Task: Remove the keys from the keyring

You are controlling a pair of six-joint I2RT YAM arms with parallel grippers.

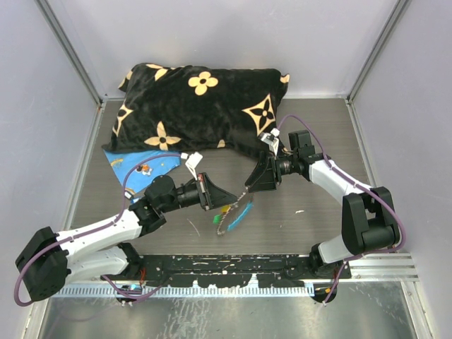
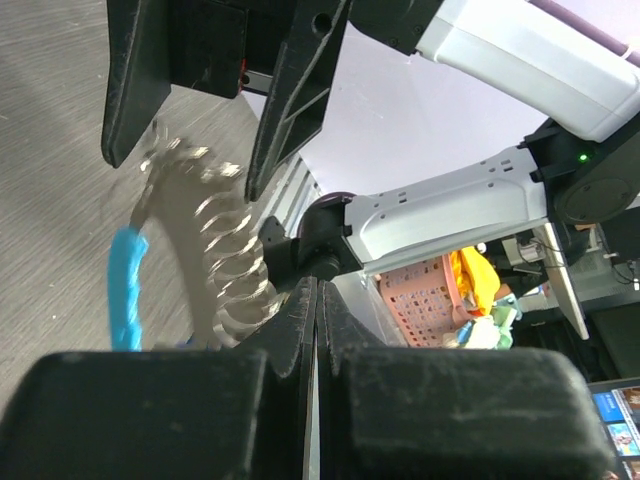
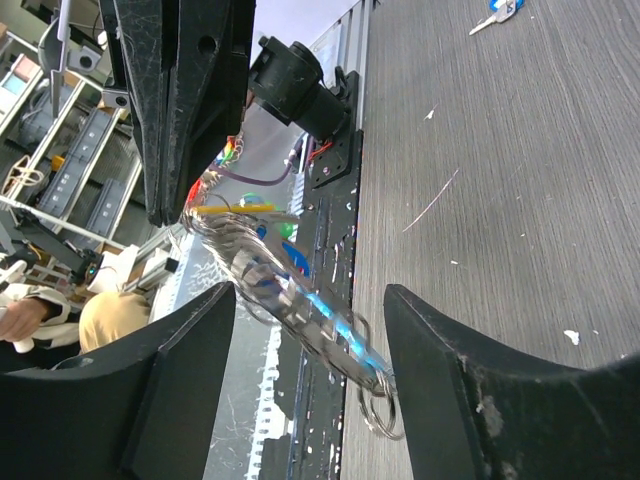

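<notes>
The keyring (image 1: 221, 229) is motion-blurred, a curved flat metal plate edged with small rings, with blue (image 2: 125, 290), yellow and green pieces, dangling between the grippers. In the left wrist view its small rings (image 2: 233, 260) hang beyond my left gripper, which is shut with nothing visible between its fingers. My right gripper (image 1: 256, 178) is above and right of the keyring; in the right wrist view it stands open (image 3: 300, 350), the swinging keyring seen between and beyond its fingers. Whether the keyring touches the left fingertips is unclear.
A black patterned plush cloth (image 1: 198, 106) covers the back of the table. A blue mat (image 1: 123, 166) with small items lies at left. Bare wooden table (image 1: 318, 219) shows at front right, with thin scraps on it.
</notes>
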